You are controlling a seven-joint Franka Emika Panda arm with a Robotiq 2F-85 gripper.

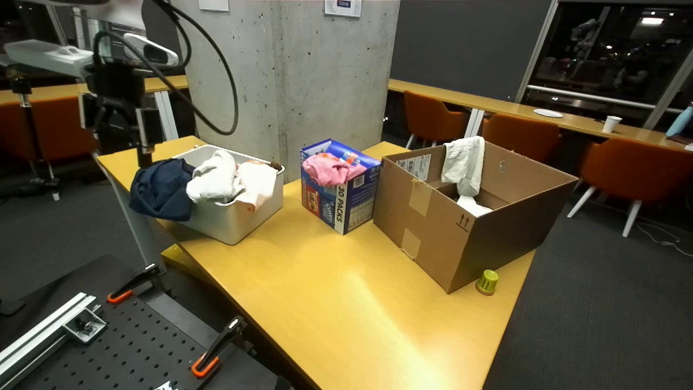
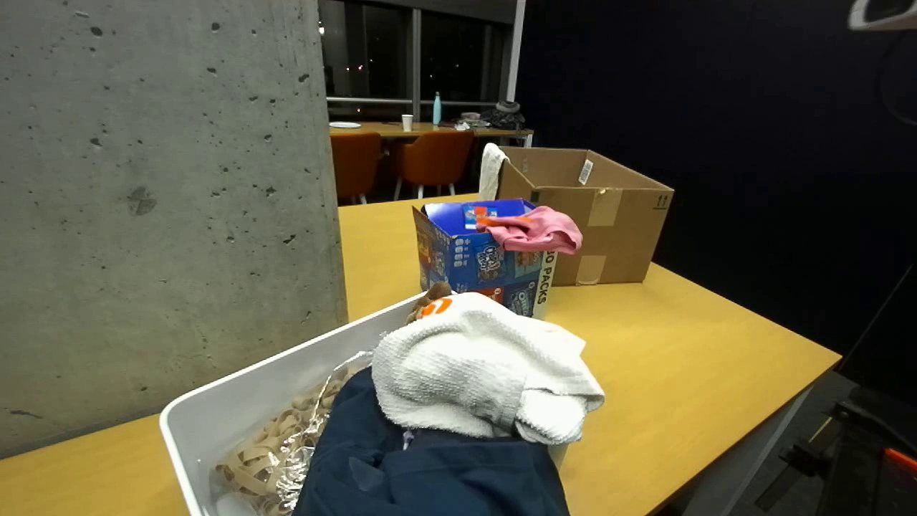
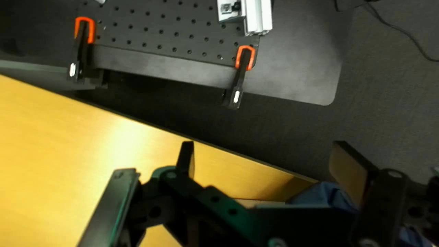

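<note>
My gripper is open, its fingers (image 3: pixel 345 171) wide apart with nothing held between them. In exterior view 1 the gripper (image 1: pixel 120 133) hangs at the left, in line with a navy cloth (image 1: pixel 162 188); the height between them is hard to judge. That cloth drapes over the end of a white bin (image 1: pixel 243 224). Also over the bin's rim lie a white towel (image 2: pixel 481 365) and a pale peach cloth (image 1: pixel 258 182). A pink cloth (image 1: pixel 328 170) rests over the edge of a blue snack box (image 1: pixel 360 201). White cloth (image 1: pixel 464 162) hangs inside the cardboard box (image 1: pixel 429 218).
A green-yellow cup (image 1: pixel 487 282) stands beside the cardboard box near the table edge. The front of the yellow table (image 1: pixel 325 292) is bare. Clamps (image 1: pixel 217 348) stick up from the black pegboard (image 1: pixel 123 351). A concrete pillar (image 1: pixel 279 84) rises behind the bin.
</note>
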